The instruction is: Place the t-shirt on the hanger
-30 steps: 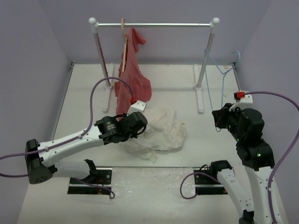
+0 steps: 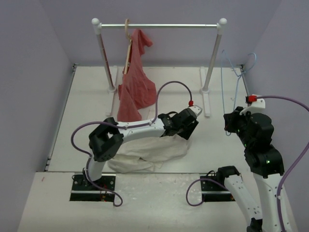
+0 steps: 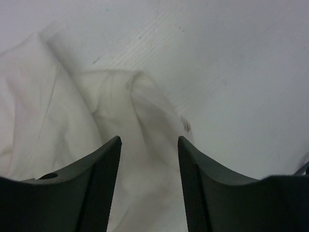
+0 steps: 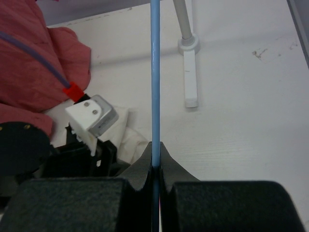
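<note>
A cream-white t shirt (image 2: 154, 152) lies crumpled on the table's front part, partly covered by the left arm. My left gripper (image 2: 189, 130) is over the shirt's right end. In the left wrist view its fingers (image 3: 104, 181) stand apart, with folds of the shirt (image 3: 120, 111) below and between them and nothing clasped. On the right, the blue hanger (image 2: 237, 72) is held up off the table, with my right gripper (image 2: 229, 123) shut on it. Its thin blue bar (image 4: 155, 87) runs upright between the closed fingertips in the right wrist view.
A white rack (image 2: 159, 25) spans the back, carrying a red garment (image 2: 136, 87) on a wooden hanger (image 2: 128, 55) at its left end. The rack's right foot (image 2: 205, 92) stands between shirt and blue hanger. Bare table lies right of the shirt.
My left arm has swung right, from the shirt's left side to its right end. The blue hanger has shifted slightly right.
</note>
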